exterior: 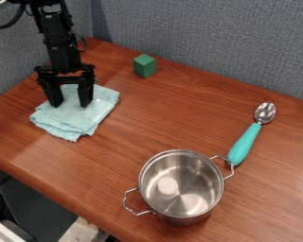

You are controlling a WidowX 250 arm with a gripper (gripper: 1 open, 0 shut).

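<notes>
My black gripper point(68, 95) reaches down from the top left onto a folded pale mint cloth point(71, 119) on the wooden table, its two fingers resting low on or just over the cloth. Whether they hold any of the fabric is unclear from this view.
A green cube point(145, 66) stands at the back. A steel pot point(180, 184) with wire handles sits at front right, and a spoon with a turquoise handle point(242, 144) lies to the right. The table's middle point(161, 113) is clear. Grey padded walls border the back and left.
</notes>
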